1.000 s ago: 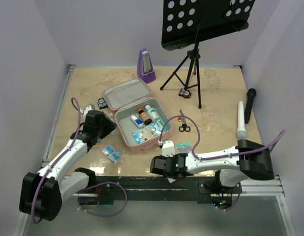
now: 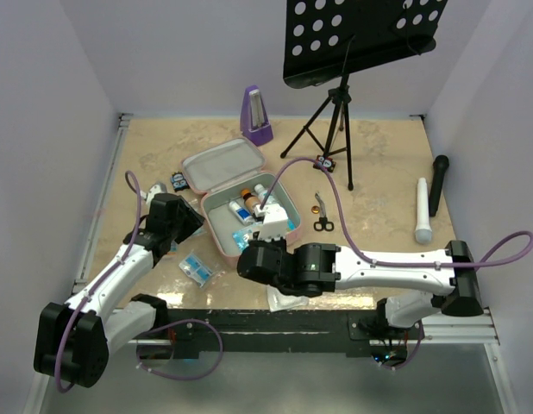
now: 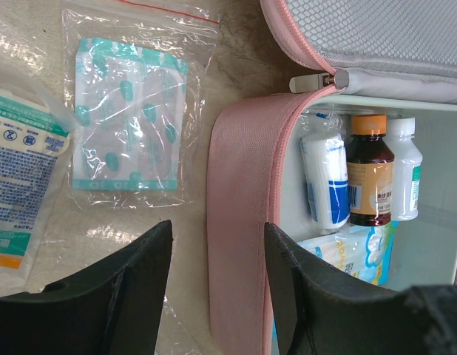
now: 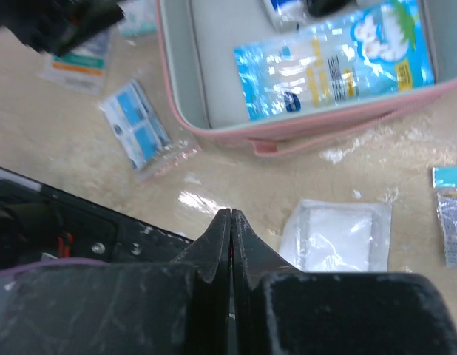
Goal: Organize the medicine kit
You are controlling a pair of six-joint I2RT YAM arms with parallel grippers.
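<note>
A white plastic pouch (image 4: 338, 235) lies flat near the table's front edge. Above and to the left of it my right gripper is shut, its fingertips meeting with nothing between them. The pink medicine kit (image 2: 219, 226) stands with its lid back; in the left wrist view it holds a white roll (image 3: 326, 181), a brown bottle (image 3: 370, 170), a white bottle (image 3: 404, 168) and a blue packet (image 3: 347, 250). My left gripper is open, one finger on each side of the kit's left wall. Bagged dotted masks (image 3: 129, 115) and a gauze bag (image 3: 21, 177) lie left of it.
Another clear bag with blue-white packets (image 4: 136, 126) rests left of the kit's front. A grey-printed packet (image 4: 452, 222) is right of the pouch. Scissors (image 2: 323, 222) and a music stand (image 2: 340, 95) are farther back. A white tube and a black microphone lie at right.
My right gripper rose away, leaving the pouch on the table. The left arm has hardly moved.
</note>
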